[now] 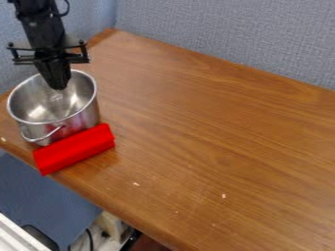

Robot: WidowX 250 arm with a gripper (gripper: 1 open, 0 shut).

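Observation:
My black gripper point(59, 80) points straight down over a silver metal pot point(73, 124) at the left of the table, its tip at or just inside the rim near the back. It looks shut, with nothing visible between its fingers. A red cylindrical object point(76, 149) lies on its side against the front right of the pot, near the table's front-left edge.
The wooden table point(210, 127) is clear across the middle and right. Grey padded walls point(236, 29) stand along the back and left. Beyond the front-left edge is a lower blue-grey area with cables and a white object.

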